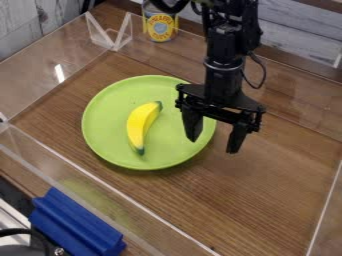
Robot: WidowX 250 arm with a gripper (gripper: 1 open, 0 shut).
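A yellow banana point(139, 127) lies on a green plate point(110, 112), left of centre on the wooden table. The black gripper point(214, 133) hangs low over the plate's right edge, its two fingers spread wide, one above the plate and the other over bare wood. It is open, with nothing visible between its fingers.
A blue block-like object point(75, 226) is at the lower left, near a black cable. A yellow can point(160, 25) stands at the back. Transparent edges border the table. Bare wood point(247, 195) fills the right and front.
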